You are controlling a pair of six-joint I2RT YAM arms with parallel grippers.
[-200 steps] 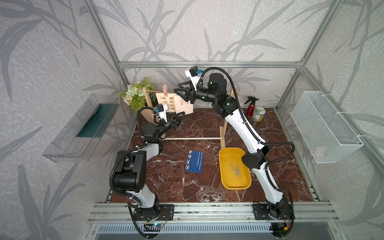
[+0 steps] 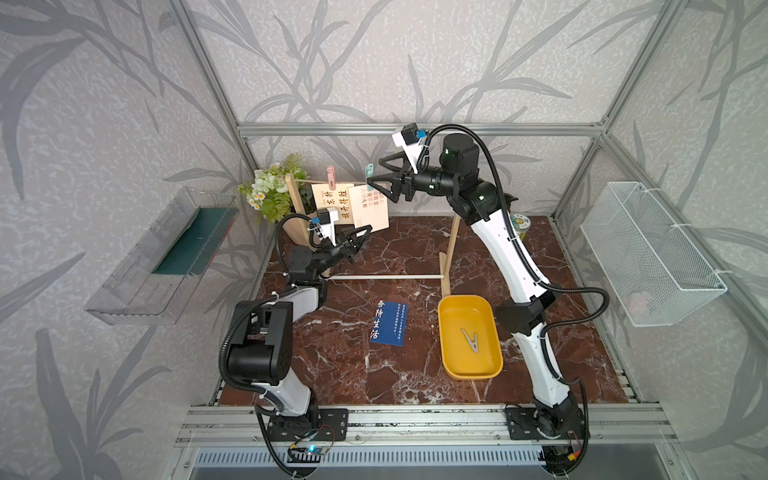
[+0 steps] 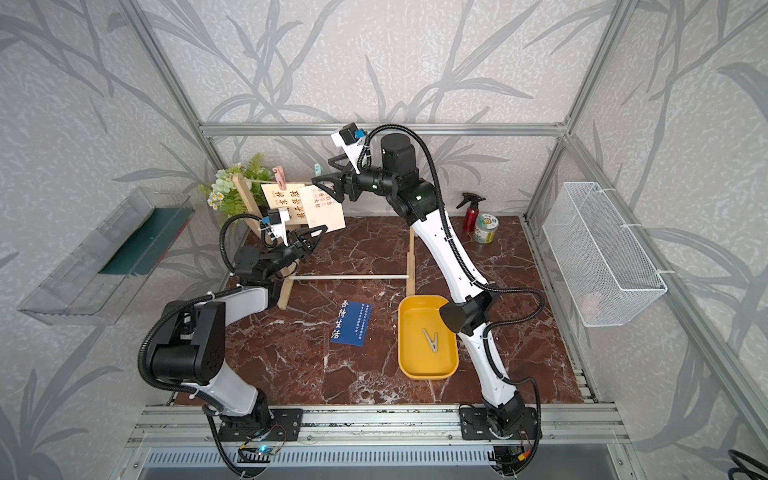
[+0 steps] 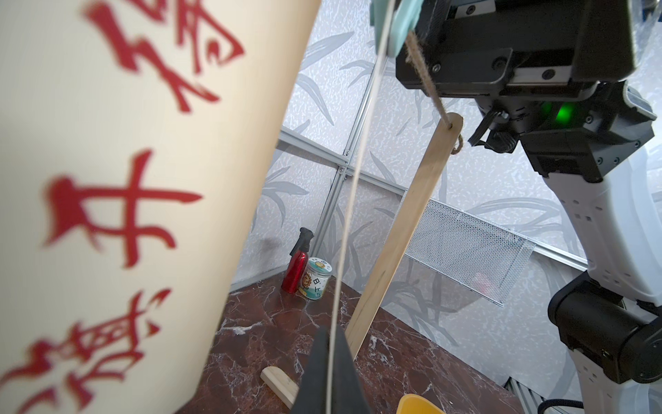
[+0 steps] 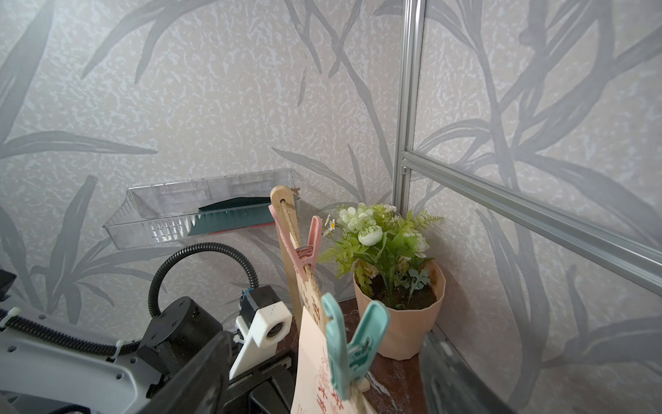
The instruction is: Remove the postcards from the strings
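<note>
Two cream postcards (image 2: 369, 209) with red and dark lettering hang from a string on a wooden frame (image 4: 403, 231), held by a pink clothespin (image 5: 304, 249) and a mint clothespin (image 5: 358, 348). My right gripper (image 2: 384, 176) is open at the mint clothespin, which stands between and beyond its fingers in the right wrist view. Below the postcards, my left gripper (image 2: 361, 238) is shut, with its tips close to the lower edge of the right postcard. A blue postcard (image 2: 388, 324) lies flat on the table.
A yellow tray (image 2: 488, 352) holding a grey clothespin (image 2: 470, 340) stands front right. A flower pot (image 5: 400, 331) is back left; a spray bottle (image 3: 470, 217) and a can (image 3: 485, 229) are back right. Baskets (image 2: 656, 248) hang at both sides. The front middle is clear around the blue card.
My right gripper has moved up and to the right, uncovering the mint clothespin in the top left view. My left gripper has moved very slightly.
</note>
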